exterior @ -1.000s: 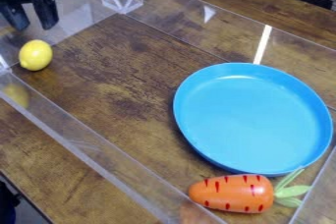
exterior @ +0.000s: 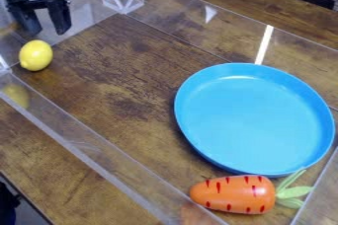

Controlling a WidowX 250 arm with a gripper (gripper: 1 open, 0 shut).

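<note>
A black gripper (exterior: 38,24) hangs at the top left of the camera view, above and slightly behind a yellow lemon-like object (exterior: 36,55), apart from it. Its fingers point down and appear spread, with nothing seen between them. A large blue plate (exterior: 252,115) lies on the right, and an orange toy carrot (exterior: 234,193) with green leaves lies below it at the bottom right.
Clear plastic walls border the wooden work surface (exterior: 126,91) along the back, the left front and the right. The middle of the surface, left of the plate, is bare.
The gripper has moved slightly right and down over the last second. The yellow object, plate and carrot have not moved.
</note>
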